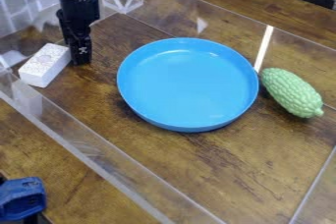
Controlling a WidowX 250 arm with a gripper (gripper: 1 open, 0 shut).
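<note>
My black gripper (79, 49) is at the upper left, low over the wooden table, just behind and right of a white speckled block (45, 66); its fingers are dark and small, so their gap is hard to make out. A large blue plate (187, 83) fills the middle, and a green bumpy vegetable-like object (292, 92) lies to its right.
A blue object with black parts (19, 198) sits at the lower left edge. Clear plastic walls border the area. The wooden table (197, 174) is bare in front of the plate.
</note>
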